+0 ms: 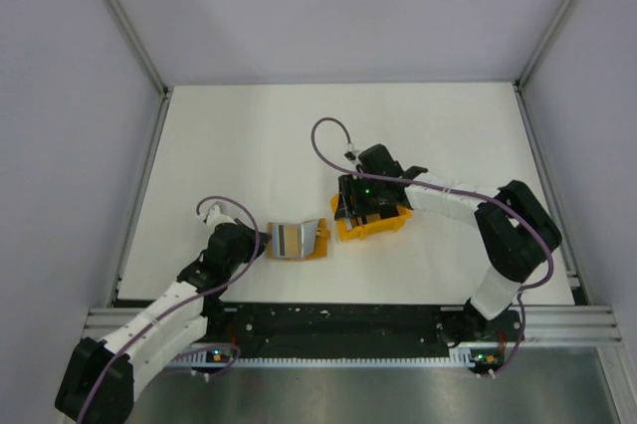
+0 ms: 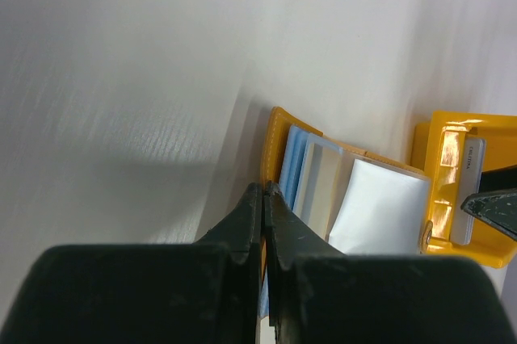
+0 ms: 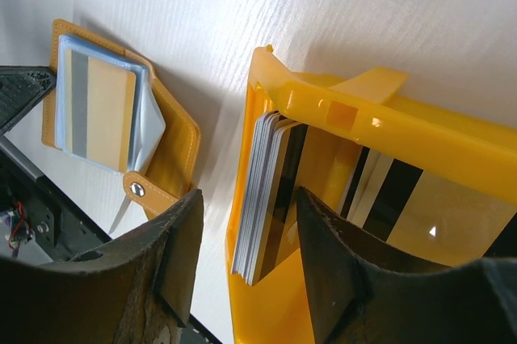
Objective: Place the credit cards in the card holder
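The brown card holder (image 1: 298, 255) lies spread out on the table, with pale-blue sleeves and a tan card face showing. My left gripper is shut at its left edge, its fingertips meeting on the thin leather border. To the right, a yellow tray (image 1: 368, 231) holds several cards standing on edge. My right gripper is open over the tray's left end. Its fingers stand apart on either side of the leftmost silver-edged cards (image 3: 260, 190), not closed on them. The lower ends of those cards are partly hidden behind the tray wall and fingers.
More cards, one of them dark (image 3: 392, 199), stand farther right in the tray. A narrow gap of table separates the tray from the card holder. The white table (image 1: 249, 135) is clear behind both.
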